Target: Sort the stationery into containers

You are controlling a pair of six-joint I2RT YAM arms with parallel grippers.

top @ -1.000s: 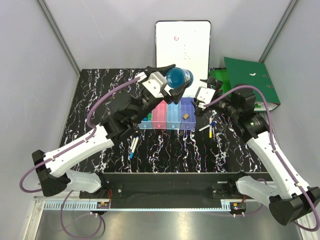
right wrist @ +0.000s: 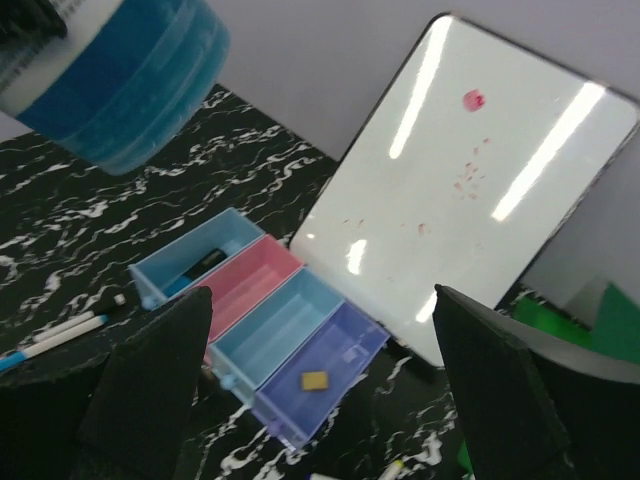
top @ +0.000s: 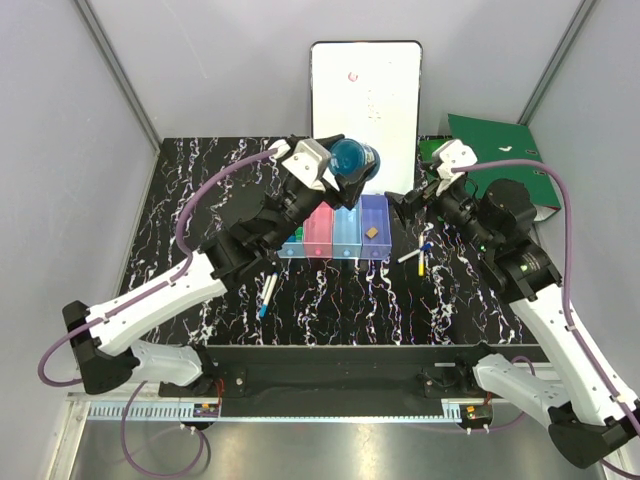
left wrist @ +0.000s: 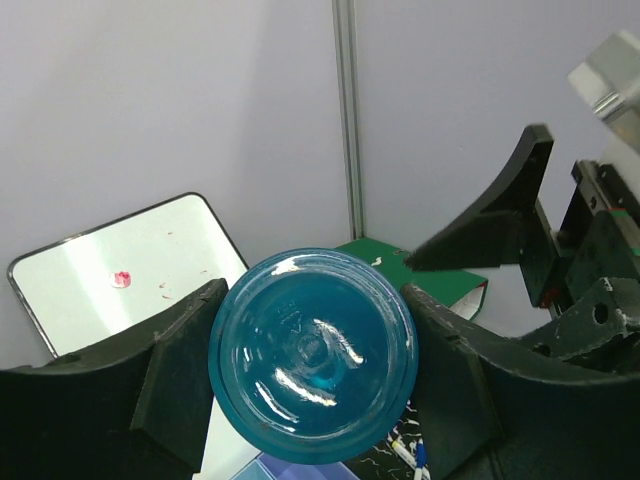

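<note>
My left gripper is shut on a blue round container (left wrist: 312, 365), gripping it from both sides, high above the table. In the top view the same container (top: 353, 158) hangs over the back of the sorting trays, and a white band shows on it in the right wrist view. To its right, my right gripper stands open and apart from it, nothing between its fingers. Below are a pink compartment (right wrist: 250, 280), an empty light-blue compartment (right wrist: 282, 322), a purple one (right wrist: 345, 350) bearing a yellowish block (right wrist: 315, 381), and another blue compartment (right wrist: 225, 233) with a dark object (right wrist: 206, 263).
Slim pens (top: 268, 293) lie left of the trays; a white marker (top: 409, 256) and a yellow one (top: 421, 262) lie to the right. A whiteboard (top: 365, 95) leans behind, a green binder (top: 505, 155) at back right. The front of the black table (top: 350, 315) is clear.
My right gripper has shifted right, away from the container, and its wrist has turned. The left gripper, still around the container, has moved only slightly.
</note>
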